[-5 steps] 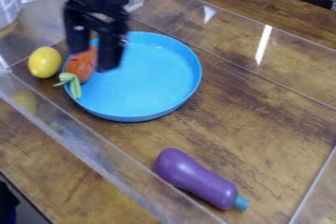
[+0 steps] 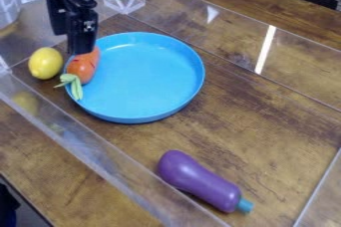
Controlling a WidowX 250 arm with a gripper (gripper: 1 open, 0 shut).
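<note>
My gripper (image 2: 78, 34) hangs at the upper left, just above an orange toy carrot (image 2: 83, 64) with pale green leaves, which rests on the left part of a round blue plate (image 2: 160, 82). The gripper is open; its fingertips are dark and partly hard to make out. A yellow lemon-like toy (image 2: 46, 64) lies left of the plate, below and left of the gripper.
A purple toy eggplant (image 2: 193, 176) lies at the lower right on the wooden table (image 2: 266, 102). Clear panels edge the table at left and lower right. The table's right half is mostly clear.
My gripper has moved slightly left to above the carrot. The toys and plate look unmoved.
</note>
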